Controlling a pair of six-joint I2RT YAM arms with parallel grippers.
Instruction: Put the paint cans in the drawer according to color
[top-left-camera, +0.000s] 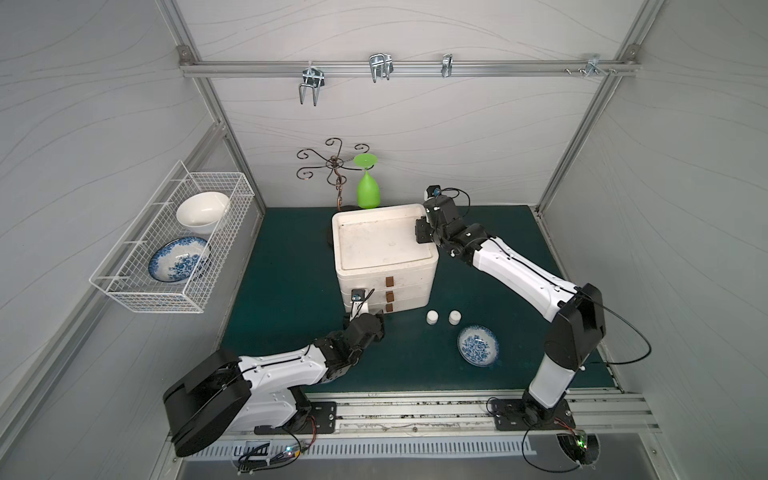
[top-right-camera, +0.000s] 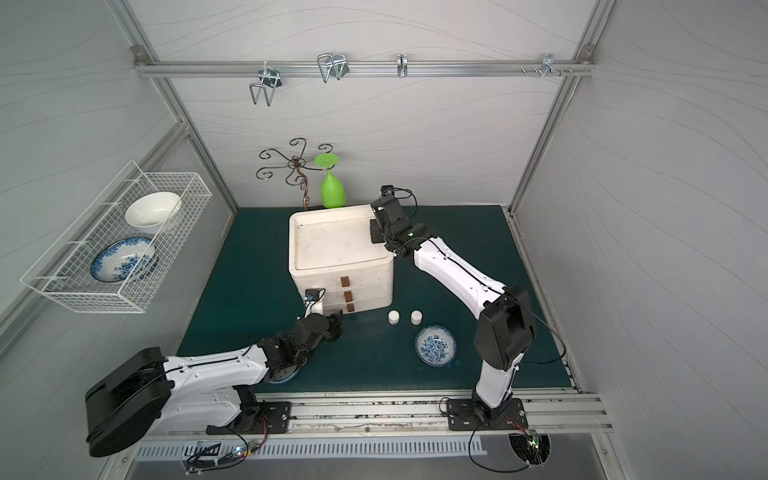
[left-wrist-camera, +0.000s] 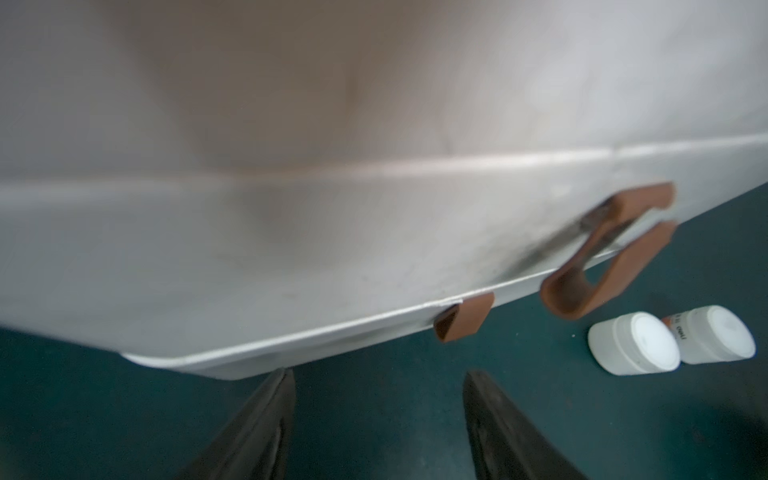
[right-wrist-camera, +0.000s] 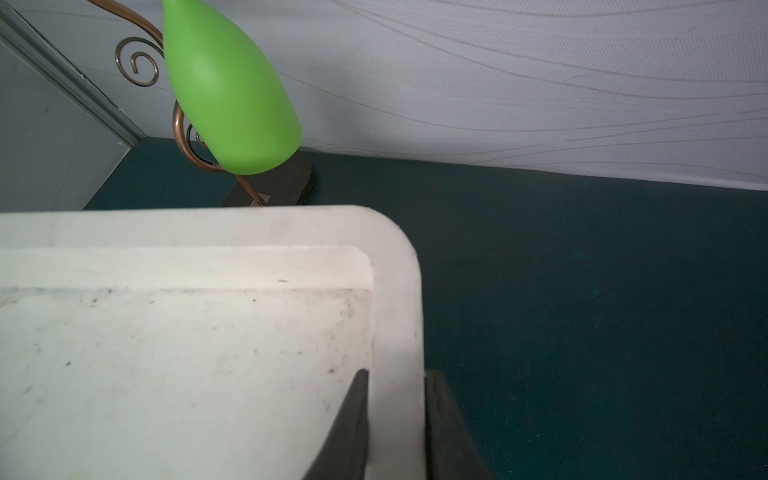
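Note:
The white drawer unit (top-left-camera: 384, 237) stands mid-table with its drawers closed and brown strap handles (left-wrist-camera: 612, 248) on the front. Two white-lidded paint cans (left-wrist-camera: 634, 344) lie within the left wrist view's right side; from above they stand to the right of the unit's front. Their colors are hidden. My right gripper is shut on the drawer unit's top rim, at its right side. My left gripper stands part open before the lower front, left of the handles, with nothing between its fingers.
A blue-patterned bowl (top-left-camera: 478, 346) rests right of centre, near the cans. Behind the unit stand a green vase (top-left-camera: 369, 192) and a scrolled metal stand (top-left-camera: 333, 163). A wire basket (top-left-camera: 157, 301) with bowls hangs at left. The right of the table is otherwise clear.

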